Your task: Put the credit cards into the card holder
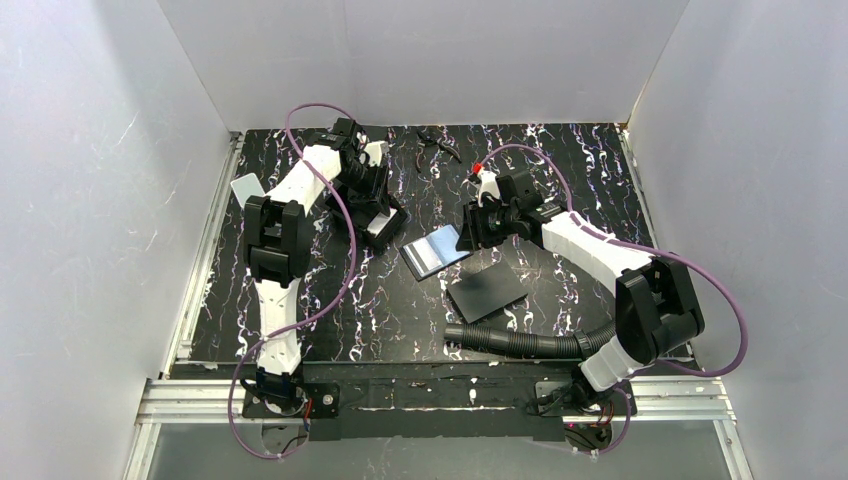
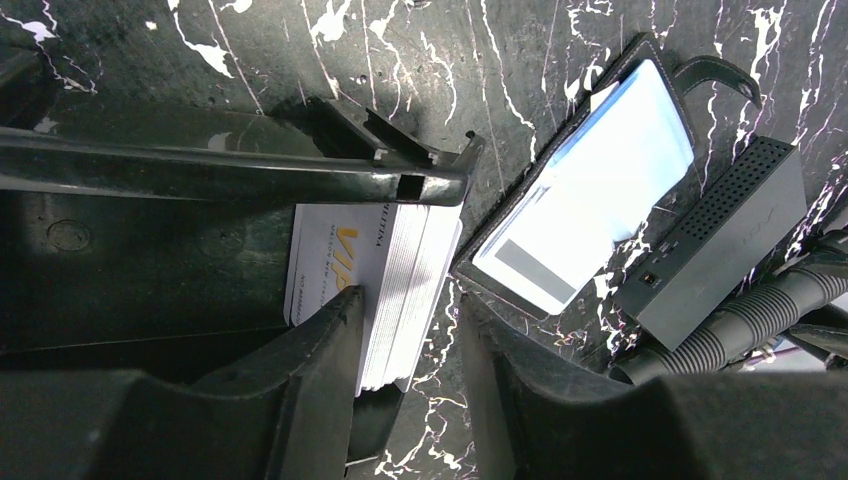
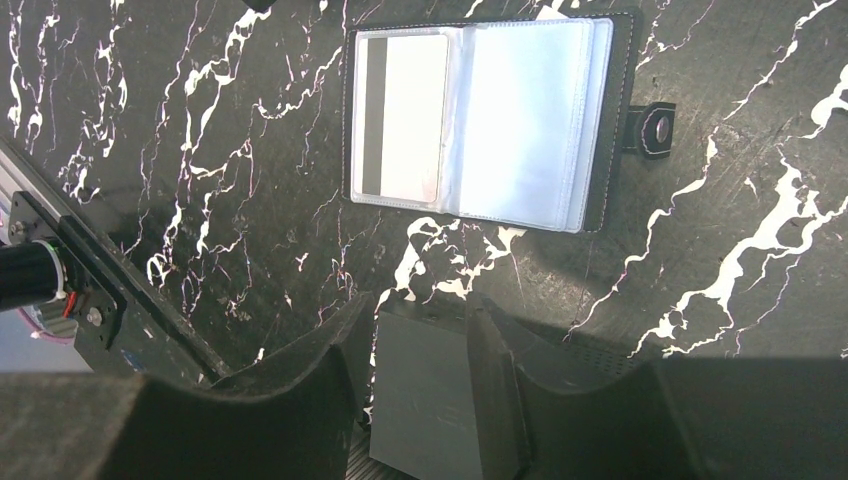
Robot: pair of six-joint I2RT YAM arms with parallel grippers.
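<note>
A stack of white credit cards (image 2: pixel 405 300) stands at the end of a black box (image 2: pixel 150 250), under its dark top bar. My left gripper is open at the stack, one finger overlapping the cards in view and the other off to their right; contact is unclear. The card holder (image 3: pixel 610 120) lies open on the table, clear sleeves up. In its left sleeve is a white card (image 3: pixel 412 120) with a grey stripe. Below the holder in the right wrist view, my right gripper is open, nothing held between its fingers.
A flat dark slab (image 1: pixel 487 291) lies just in front of the holder, with a ribbed black hose (image 1: pixel 520 344) nearer the front edge. One white card (image 1: pixel 247 188) lies at the far left. Black pliers (image 1: pixel 438 145) rest at the back.
</note>
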